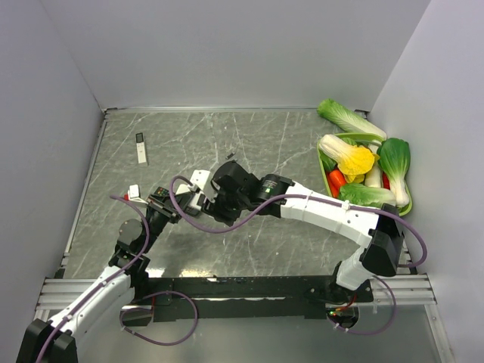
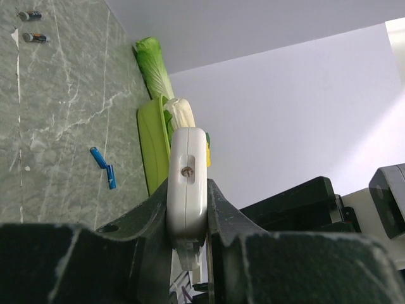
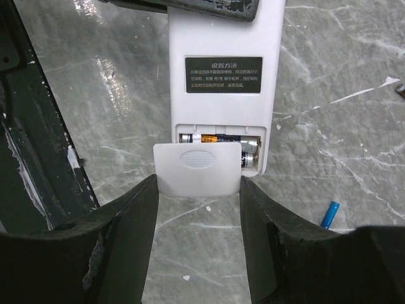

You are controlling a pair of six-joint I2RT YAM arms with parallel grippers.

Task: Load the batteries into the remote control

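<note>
My left gripper is shut on the white remote control (image 2: 188, 149), seen end-on in the left wrist view. In the right wrist view the back of the remote (image 3: 224, 38) faces up, with a printed black label. A battery (image 3: 221, 139) lies in its open compartment, and part of a second battery (image 3: 248, 159) shows below it. My right gripper is shut on the white battery cover (image 3: 197, 168), gripping it by both sides. The cover overlaps the compartment's lower left in this view, hiding part of it; whether they touch I cannot tell.
Two blue batteries (image 2: 98, 158) and two dark batteries (image 2: 29, 16) lie loose on the grey marbled table (image 1: 287, 234). A green basket (image 1: 407, 206) of vegetables stands at the right. A slim white remote-like object (image 1: 141, 151) rests at the back left. The table's middle back is mostly clear.
</note>
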